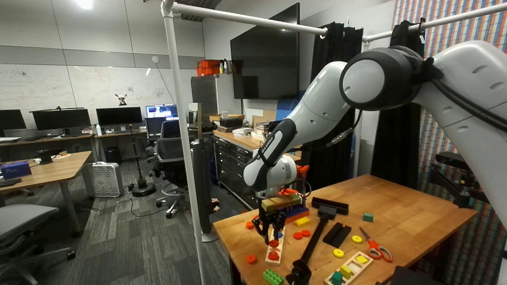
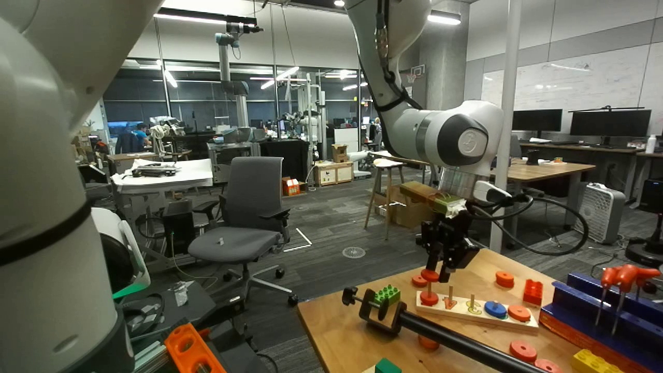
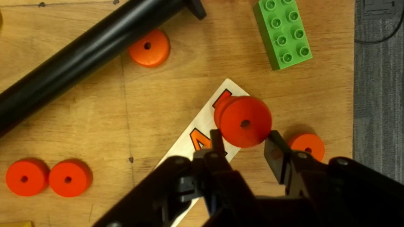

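Observation:
My gripper is shut on a red disc (image 3: 246, 121) with a centre hole, its fingertips pinching the disc from both sides. Below the disc is the end of the wooden peg board (image 2: 453, 305), where another red disc (image 2: 429, 298) rests on the end peg. In the second exterior view the held disc (image 2: 429, 275) sits right at the top of that peg; whether the peg has entered its hole cannot be told. The board's middle pegs are bare, while a blue disc (image 2: 495, 310) and an orange-red disc (image 2: 519, 313) sit toward its other end.
A black bar clamp (image 3: 87, 56) crosses the table beside the board. Close by are a green block (image 3: 286, 36), loose red discs (image 3: 70, 177) and an orange disc (image 3: 308, 147). Scissors (image 1: 378, 250) and a shape tray (image 1: 349, 268) lie farther right; bare tabletop (image 1: 404, 204) stretches beyond.

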